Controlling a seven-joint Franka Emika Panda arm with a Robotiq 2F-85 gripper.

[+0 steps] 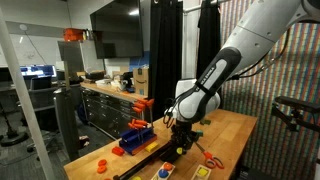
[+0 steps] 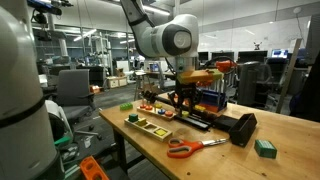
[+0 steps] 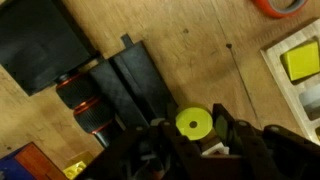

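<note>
In the wrist view a round yellow piece (image 3: 194, 123) sits between the two dark fingers of my gripper, which is shut on it. The piece also shows as a small yellow spot (image 1: 180, 151) under the gripper in exterior view 1. Exterior view 2 has the gripper (image 2: 184, 102) over the table, near a long black case (image 2: 195, 118). In the wrist view that black case (image 3: 140, 80) lies just beside the held piece.
Red-handled scissors (image 2: 185, 148) lie on the near side. Wooden trays with coloured blocks (image 2: 150, 126) stand to the left. An open black box (image 2: 242, 129) and a green block (image 2: 265, 148) are at the right, with bare wood (image 2: 215, 165) in front.
</note>
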